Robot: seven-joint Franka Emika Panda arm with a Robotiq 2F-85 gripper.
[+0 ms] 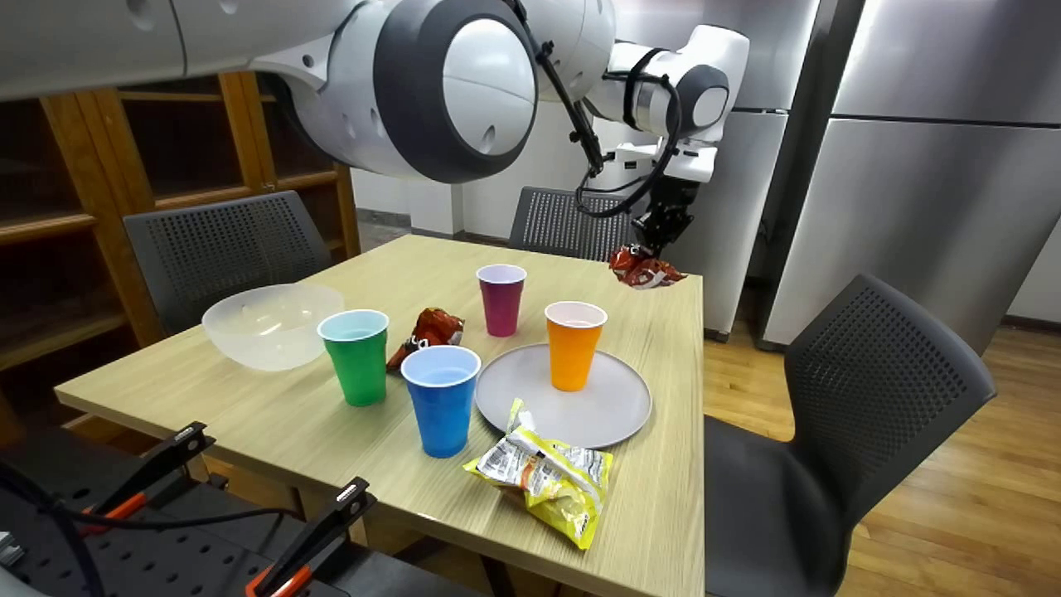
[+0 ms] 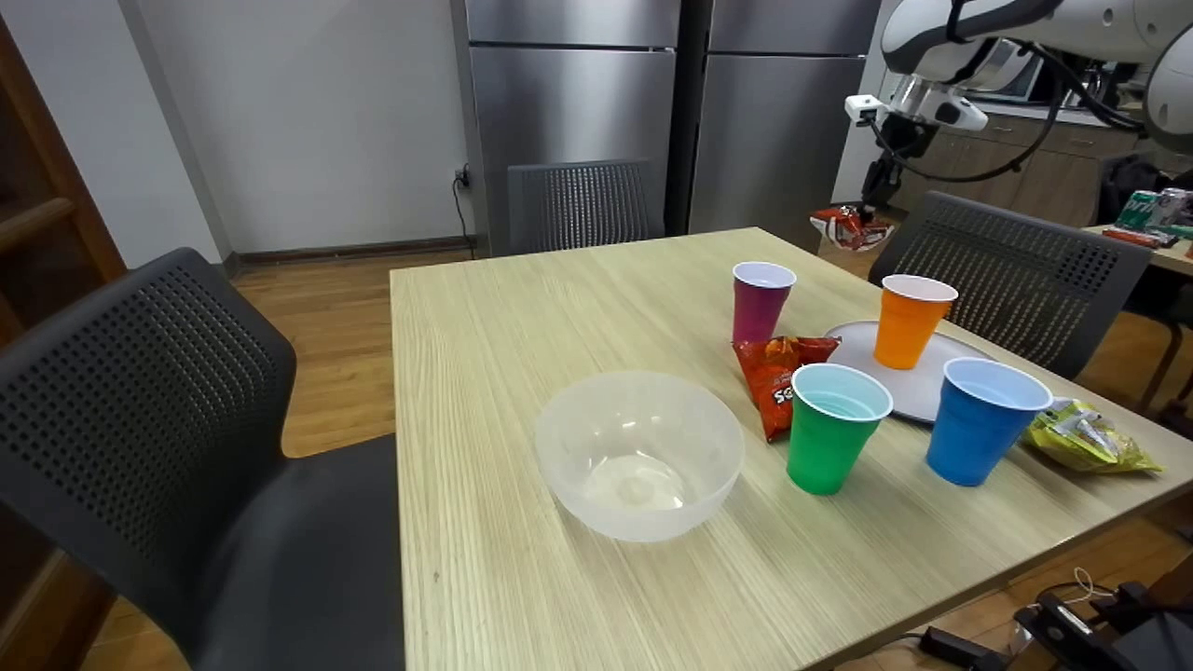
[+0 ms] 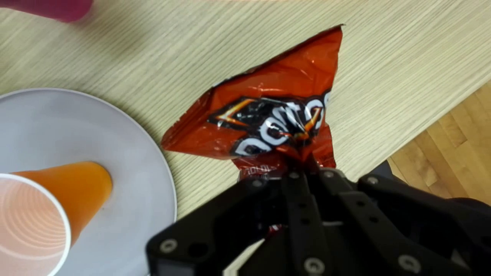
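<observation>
High over the table's far right corner, my gripper (image 1: 656,239) is shut on a red Doritos bag (image 1: 643,269). In the wrist view the dark fingers pinch the crumpled lower part of that bag (image 3: 276,115), and its printed face spreads out ahead of them. Exterior view 2 has the held bag (image 2: 853,228) hanging clear of the tabletop at the upper right. A second red bag (image 2: 783,375) lies on the table between the purple cup and the green cup. The wrist view shows bare tabletop and a strip of floor beyond the held bag.
An orange cup (image 1: 574,348) stands on a grey plate (image 1: 622,408). Purple (image 1: 501,302), green (image 1: 358,360) and blue (image 1: 440,403) cups stand around it. A yellow bag (image 1: 557,478) lies in front; an empty frosted bowl (image 2: 639,458) sits apart. The table's far left is clear.
</observation>
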